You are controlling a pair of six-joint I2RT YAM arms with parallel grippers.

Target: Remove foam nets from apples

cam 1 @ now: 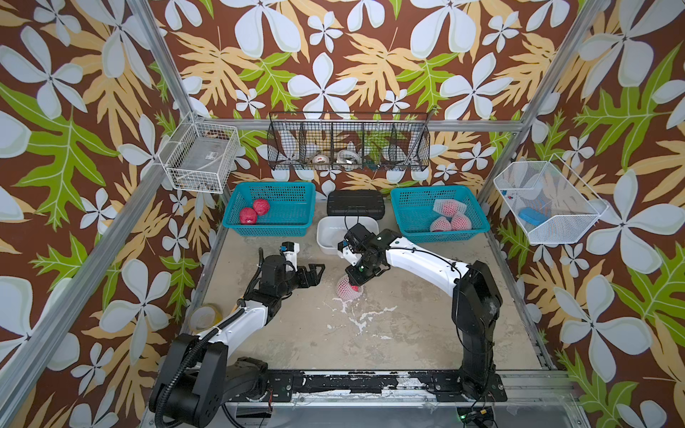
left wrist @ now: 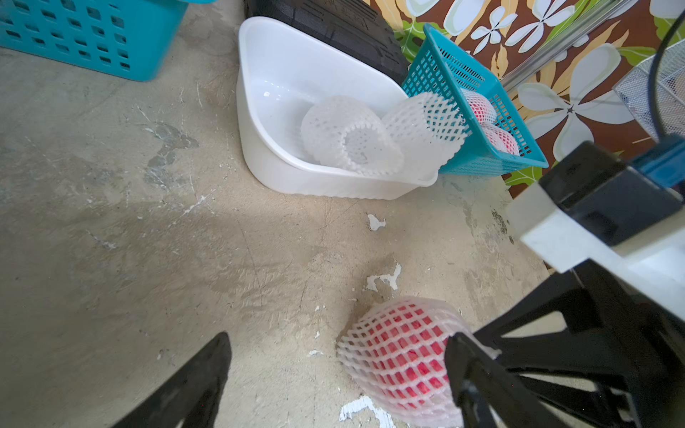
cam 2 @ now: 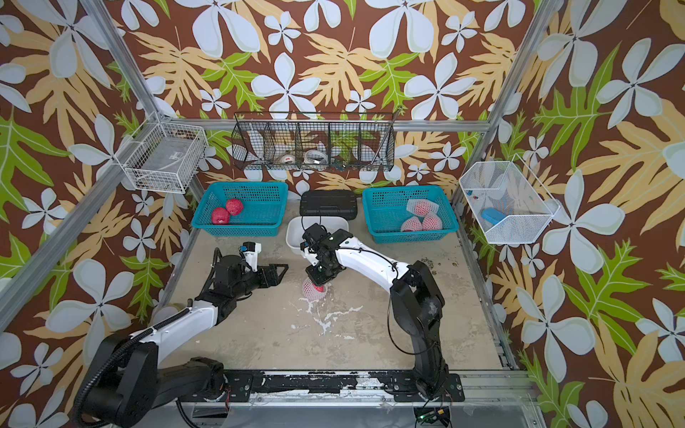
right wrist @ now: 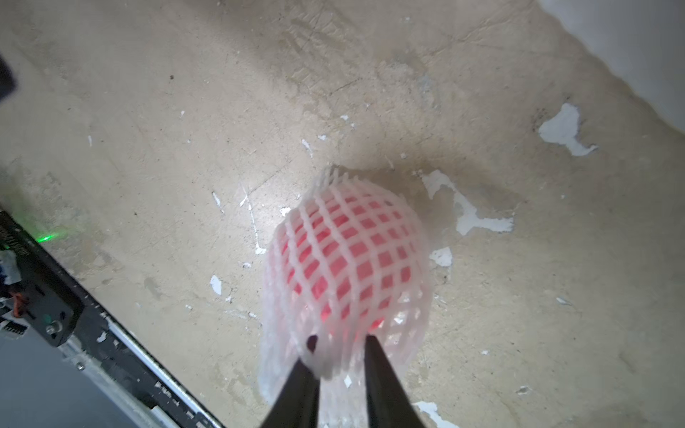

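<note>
A red apple in a white foam net [right wrist: 349, 249] rests on the table, below my right gripper. The right fingertips stand part way together on either side of gathered net strands; whether they grip the net firmly is unclear. To its left, my left gripper [cam 1: 320, 274] is open and empty, apart from the apple. In the left wrist view the netted apple [left wrist: 403, 356] shows between and beyond the open left fingers. Two bare red apples [cam 1: 254, 211] lie in the left teal basket [cam 1: 289, 227]. Several netted apples [cam 1: 449, 215] are in the right teal basket [cam 1: 409, 229].
Loose foam nets [left wrist: 371, 139] lie in the white bin [left wrist: 264, 135], one hanging over its rim. Behind it is a black case [cam 1: 355, 203]. Front table space is clear, with peeled white patches [cam 1: 364, 319]. Wire baskets hang at the back and sides.
</note>
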